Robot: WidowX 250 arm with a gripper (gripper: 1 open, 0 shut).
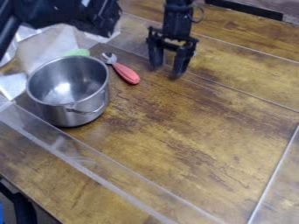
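My gripper [172, 54] is at the top centre of the camera view, low over the wooden table, its two dark fingers apart; nothing shows between them. To its left lies a pink-handled utensil [124, 72] with a metal head. A large steel pot [66, 87] with a handle stands at the left, and a small green item [77, 52] lies behind it, partly covered by the pot's rim.
The table [193, 149] is bare across the middle, right and front. A pale, crumpled-looking item [12, 80] sits at the left edge beside the pot. Dark cables hang over the upper left corner.
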